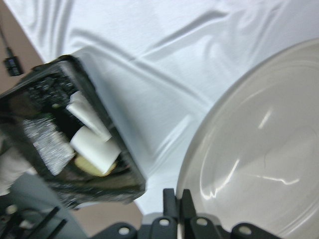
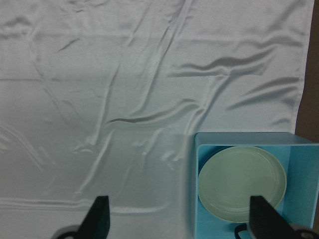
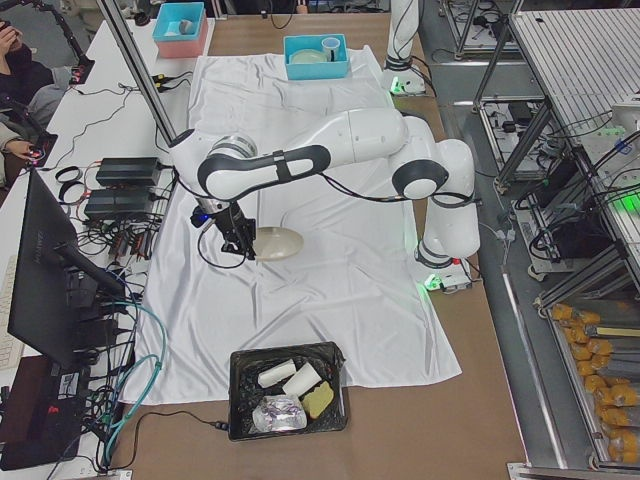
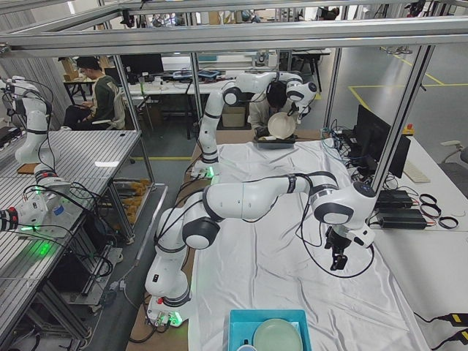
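My left gripper is shut on the rim of a white plate [image 1: 254, 164], raised in the air above the white cloth [image 3: 290, 330]; the plate also shows [image 4: 281, 126] in the right camera view. The black bin [image 3: 233, 390] at the near end holds white rolls [image 1: 97, 149], crumpled foil [image 1: 47, 142] and a yellow item [image 3: 318, 400]. My right gripper hangs open, with nothing visible between its fingers, over the cloth beside the blue tub [image 2: 304, 174], which holds a pale green plate [image 2: 241, 181] and a cup [image 3: 330, 48].
Monitor [image 3: 40, 270], power units and cables line the side desk [image 3: 95, 70]. A metal upright [image 4: 395, 117] stands near the arms. The middle of the cloth is bare.
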